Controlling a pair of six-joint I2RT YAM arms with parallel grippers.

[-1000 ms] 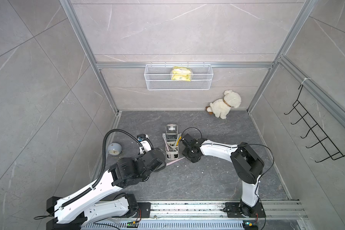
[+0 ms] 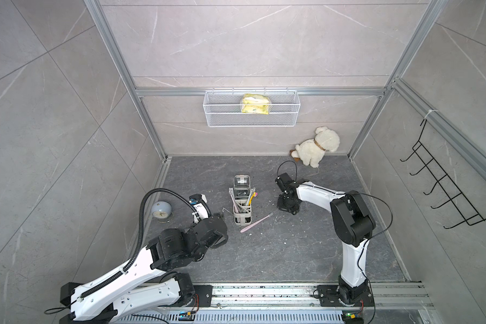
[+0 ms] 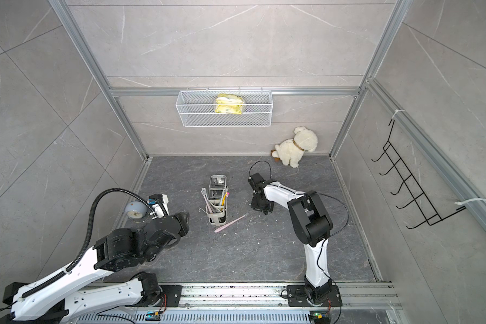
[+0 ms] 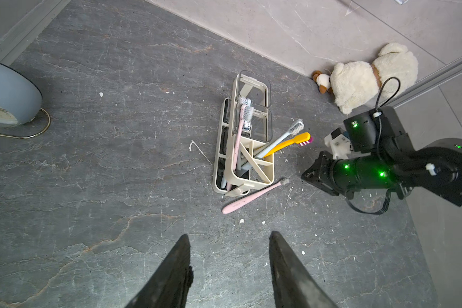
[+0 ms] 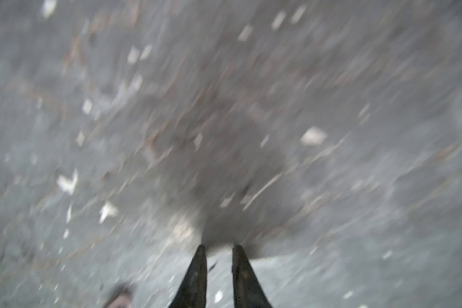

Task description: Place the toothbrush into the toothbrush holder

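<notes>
A pink toothbrush [image 4: 248, 198] lies on the floor beside the beige toothbrush holder [image 4: 250, 181], which contains several brushes. My left gripper hangs above the floor on the near side of both, open, nothing between its fingers. My right gripper is low over the floor to the right of the holder, its fingertips a little apart; whether anything thin is between them is unclear in the blurred right wrist view.
A blue-grey round object [image 2: 161, 209] stands at the left. A white plush dog [image 2: 314, 145] sits at the back right. The floor in front of the holder is mostly clear.
My right arm has moved back and right, away from the holder and the pink toothbrush, uncovering more of the brush. The left arm has shifted slightly.
</notes>
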